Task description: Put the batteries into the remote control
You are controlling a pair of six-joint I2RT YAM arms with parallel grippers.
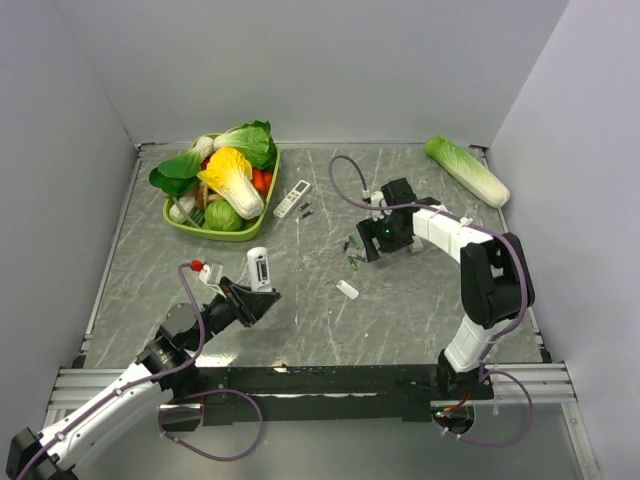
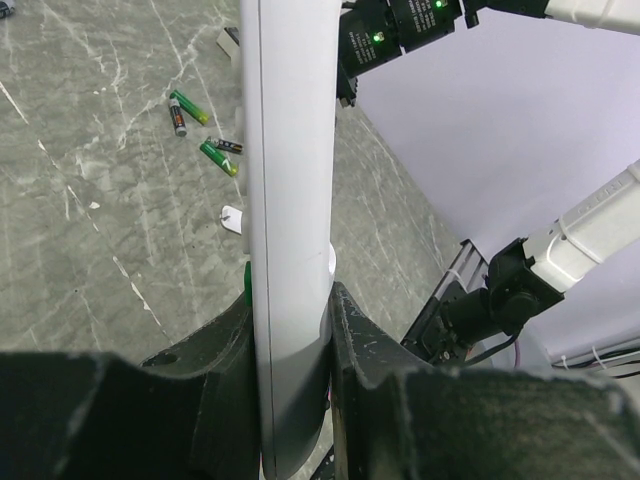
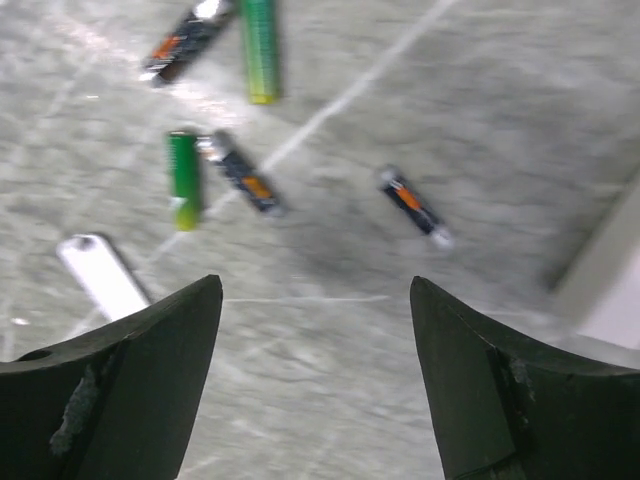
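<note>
A white remote control (image 1: 259,267) stands nearly upright in my left gripper (image 1: 262,294), which is shut on its lower end. Its long narrow edge faces the left wrist view, where the remote (image 2: 292,190) hides much of the scene. My right gripper is open above the table, nothing between its fingers. Beyond its fingertips lie loose batteries: a green one (image 3: 185,175) beside a dark one (image 3: 242,175), another dark one (image 3: 415,208) alone to the right, and a further green one (image 3: 260,50) near a dark one (image 3: 188,40). A small white cover (image 3: 103,275) lies flat.
A second white remote (image 1: 292,199) lies beside the green vegetable basket (image 1: 232,236), with small dark pieces (image 1: 305,209) near it. A Chinese cabbage (image 1: 467,171) sits at the back right. A pale block (image 3: 612,280) rests right of the batteries. The front middle is clear.
</note>
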